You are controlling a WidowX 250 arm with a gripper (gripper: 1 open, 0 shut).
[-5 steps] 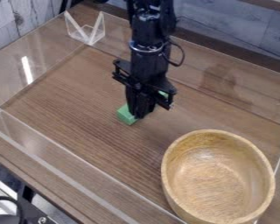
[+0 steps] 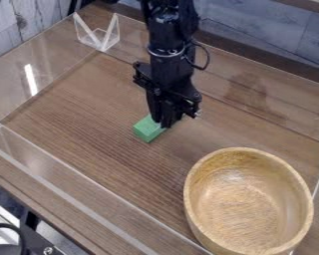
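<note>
My black gripper (image 2: 163, 108) hangs from the top centre, low over a small green block (image 2: 149, 129) on the wooden table. Its tip is at the block's upper right and hides part of it. I cannot tell whether the fingers are open or shut, or whether they touch the block.
A large round tan bowl (image 2: 247, 179) takes up the lower right. The left half of the wooden table (image 2: 69, 134) is largely clear. A cable lies at the bottom left corner, and white plastic pieces sit at the left edge and top left.
The gripper has shifted slightly up and back, uncovering more of the green block. The bowl has not moved.
</note>
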